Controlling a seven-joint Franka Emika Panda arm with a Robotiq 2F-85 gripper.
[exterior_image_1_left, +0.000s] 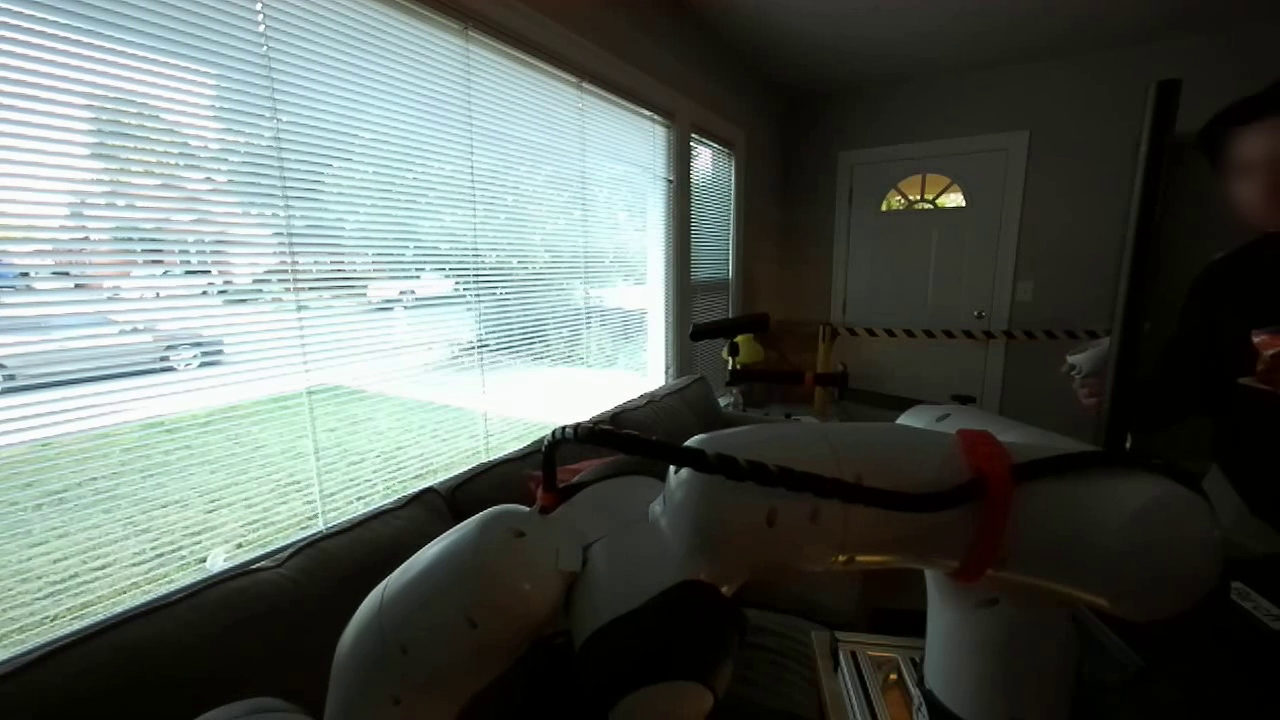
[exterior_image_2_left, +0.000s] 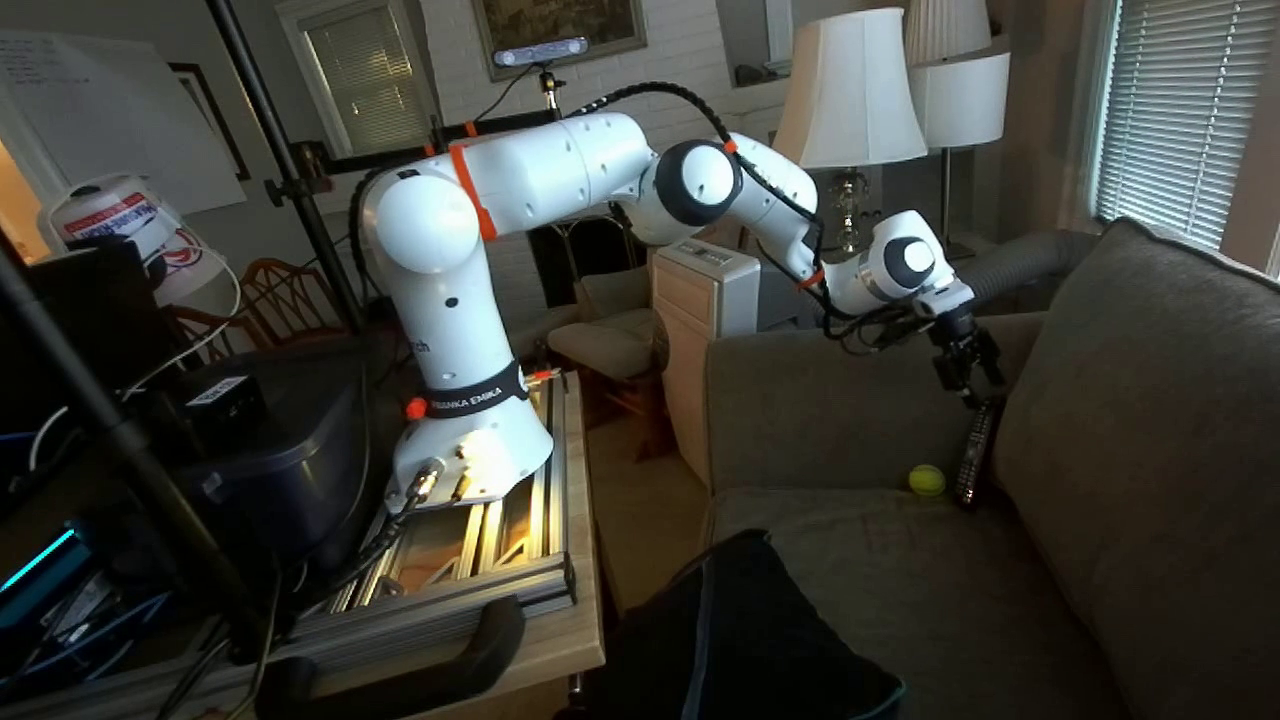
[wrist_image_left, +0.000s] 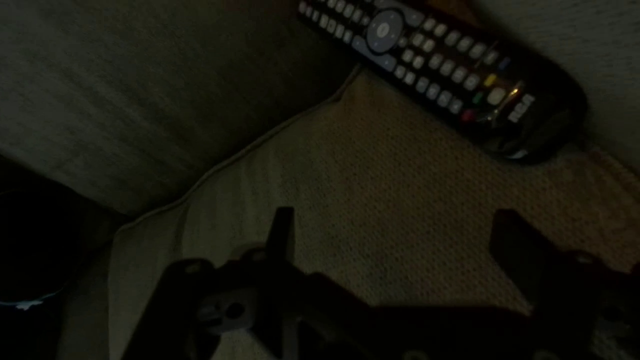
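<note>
A black remote control (wrist_image_left: 444, 66) with pale buttons lies across the top right of the wrist view, its upper end cut off. In exterior view 2 the same remote (exterior_image_2_left: 974, 454) is by the sofa's back cushion, with a yellow-green ball (exterior_image_2_left: 926, 480) just left of it. My gripper is open, its fingers wide apart, and only sofa fabric shows between them. Exterior view 2 has the gripper (exterior_image_2_left: 974, 382) above the remote's upper end; whether they touch cannot be told there. The ball is outside the wrist view, and exterior view 1 hides the gripper.
The sofa's back cushion (exterior_image_2_left: 1140, 444) rises close beside the gripper, and its armrest (exterior_image_2_left: 828, 402) stands behind. A dark bag-like object (exterior_image_2_left: 744, 636) is at the near end of the seat. The seat (exterior_image_2_left: 936, 588) between is clear. A person (exterior_image_1_left: 1242, 276) stands at the right.
</note>
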